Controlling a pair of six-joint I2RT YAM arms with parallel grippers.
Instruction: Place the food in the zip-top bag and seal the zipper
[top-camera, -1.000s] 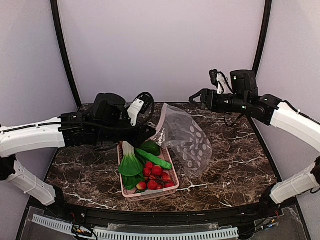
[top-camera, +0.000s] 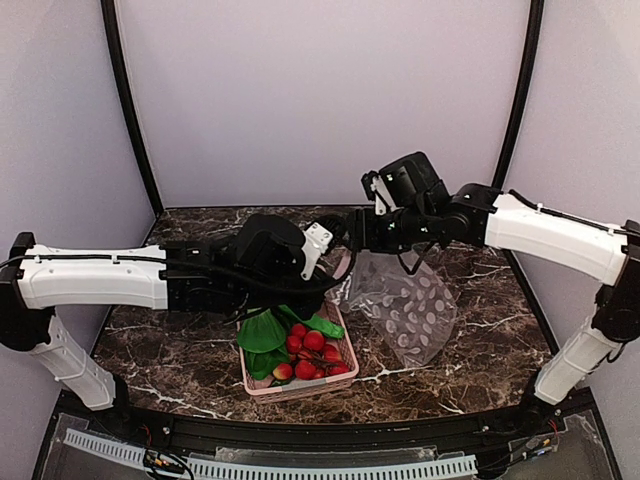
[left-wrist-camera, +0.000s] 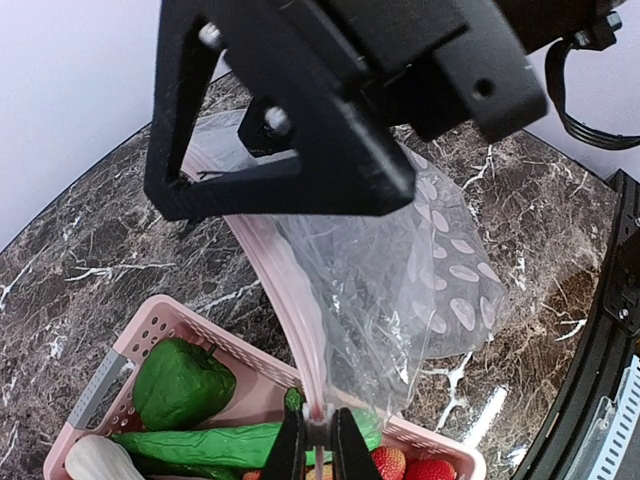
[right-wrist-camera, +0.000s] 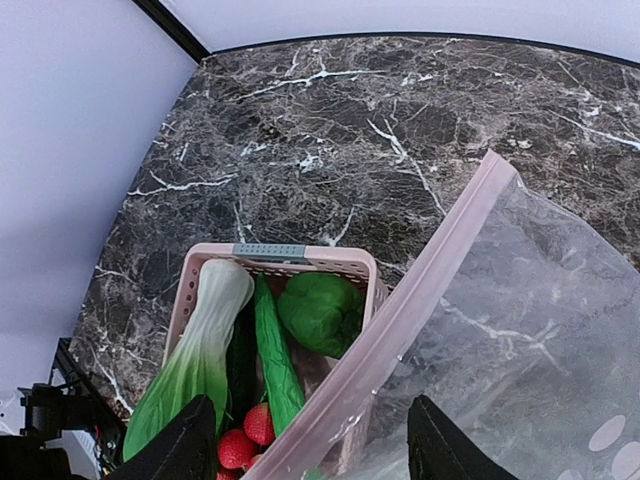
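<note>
The clear zip top bag (top-camera: 405, 308), with its pink zipper strip, hangs slanted above the table. Shut on the near end of that strip (left-wrist-camera: 285, 290) is my left gripper, over the basket. My right gripper is open, its two fingers on either side of the strip in the right wrist view; whether they touch it I cannot tell. A pink basket (top-camera: 300, 391) holds the food: red tomatoes or berries (top-camera: 313, 342), a green pepper (right-wrist-camera: 322, 313), a cucumber-like vegetable (right-wrist-camera: 276, 355) and a leafy bok choy (right-wrist-camera: 205, 345).
Both arms meet close together over the middle, hiding the basket's back part in the top view. The dark marbled table (top-camera: 480, 370) is bare at right and front left. White walls (top-camera: 320, 100) border the table at the back and sides.
My right gripper has come left and slightly down to the bag's strip. The left gripper has moved right, carrying the strip's end; the bag's lower part has shifted right.
</note>
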